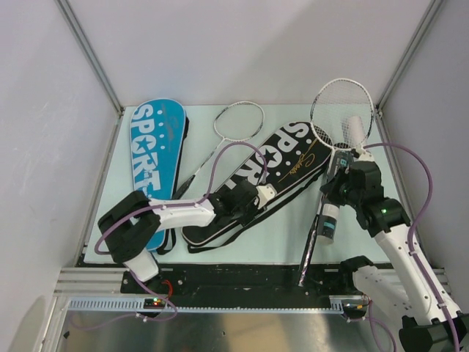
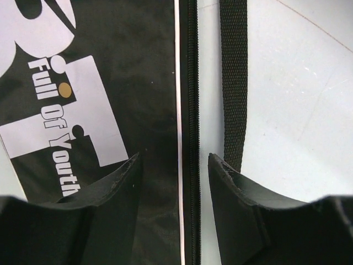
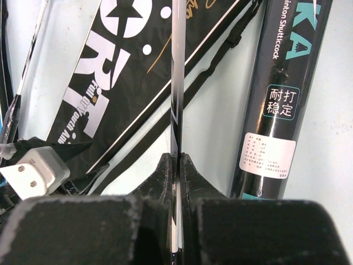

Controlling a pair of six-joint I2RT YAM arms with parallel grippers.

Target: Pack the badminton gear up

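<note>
A long black racket bag [image 1: 293, 150] lies diagonally across the table. My left gripper is open over the bag's zipped edge, its fingers on either side of the zipper; whether they touch it is unclear. My right gripper is shut on the thin shaft of a badminton racket [image 3: 178, 66]. In the top view the racket's head [image 1: 314, 110] is up at the far right, and its dark handle [image 1: 308, 249] points to the front edge. Left of the bag lies a second racket [image 1: 219, 132], its handle partly behind the left arm.
A blue racket bag [image 1: 157, 132] lies at the left, its lower part partly covered by the left arm. Beneath the right gripper is a black shuttlecock tube [image 3: 276, 105]. Bare table [image 1: 275, 238] shows in front of the black bag.
</note>
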